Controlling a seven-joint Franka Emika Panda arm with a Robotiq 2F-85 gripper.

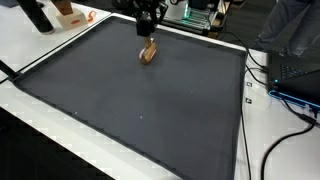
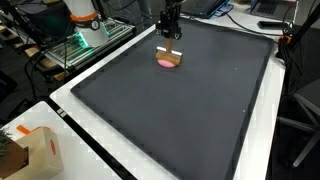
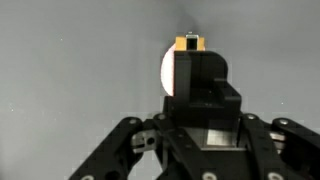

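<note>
My gripper (image 2: 169,36) points down over the grey board and is shut on an upright orange-brown wooden piece (image 1: 149,47). In the wrist view an orange end (image 3: 182,44) of a piece shows just past the dark fingers. A round pink thing (image 2: 169,64) lies at its foot, beneath a brown and whitish band. Seen from above, only a pale pink edge (image 3: 167,72) of it shows left of the fingers; the rest is hidden. Whether the pink thing is joined to the wooden piece, I cannot tell.
Most of the grey board (image 1: 130,105) is clear. Beyond its far left edge stand a brown box (image 1: 68,15) and a metal container (image 1: 43,15). Black cables (image 1: 262,130) run along the right side, near a dark keyboard-like device (image 1: 293,78).
</note>
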